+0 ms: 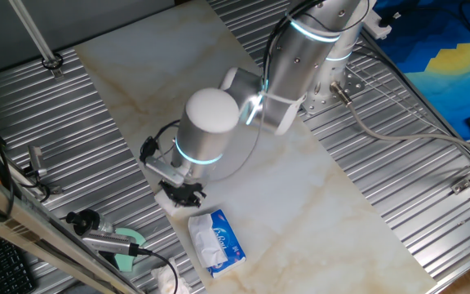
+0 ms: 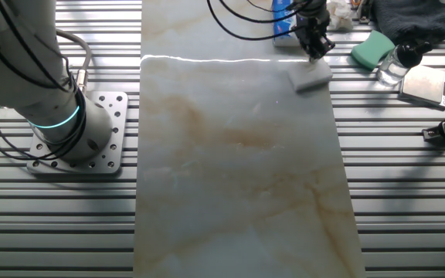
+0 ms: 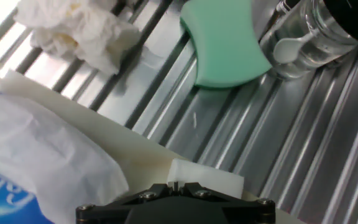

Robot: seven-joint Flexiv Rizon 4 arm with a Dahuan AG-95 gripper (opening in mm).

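My gripper holds a small white block (image 2: 310,75) at the edge of the marbled board; the wrist view shows part of this white block (image 3: 209,178) just beyond the fingers. My gripper looks shut, its dark fingers meeting at the bottom of that view. In exterior view 2 the gripper (image 2: 315,54) points down at the block's far side, holding it. The part of the block between the fingertips is hidden. A blue tissue pack (image 1: 217,241) with a white tissue on top stands beside the gripper (image 1: 189,196).
Off the board's edge, on the ribbed metal table, are crumpled tissue (image 3: 82,31), a green sponge-like piece (image 3: 224,40) and a clear bottle (image 3: 306,37) with a black cap. A small scale (image 2: 426,85) sits near the bottle. Most of the marbled board (image 2: 238,170) is clear.
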